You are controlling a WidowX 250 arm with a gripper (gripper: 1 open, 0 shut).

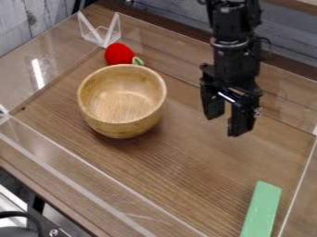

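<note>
The black robot arm reaches down from the top right, its gripper (pixel 231 113) open above the bare wooden table (pixel 161 171), right of centre. Nothing shows between its fingers. A wooden bowl (pixel 121 124) sits on the left. A red object with a green top (pixel 119 54), like a pepper or tomato, lies at the back left. A green rectangular block (pixel 260 209) lies at the front right.
A clear plastic piece (pixel 99 30) is at the back left. Black cables lie at the bottom left edge. The middle and front left of the table are clear.
</note>
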